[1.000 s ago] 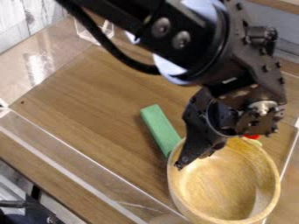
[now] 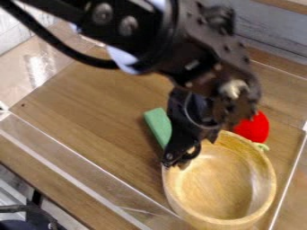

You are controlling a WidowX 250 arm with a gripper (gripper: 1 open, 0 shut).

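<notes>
The black robot gripper [image 2: 180, 154] hangs from the top of the view, its fingertips at the left rim of a wooden bowl [image 2: 228, 193]. Whether the fingers hold the rim or stand apart is hard to tell. A green block [image 2: 157, 123] lies just left of the gripper, partly hidden by it. A red object [image 2: 254, 126] with a pale green part sits behind the bowl on the right, partly covered by the gripper's housing.
Bare wooden table [image 2: 84, 117] spreads to the left, with clear edging along its front. A pale wall is at the back, and dark machinery shows at the lower left.
The gripper has moved left, and the bowl has shifted slightly left with it. More of the red object behind the bowl now shows.
</notes>
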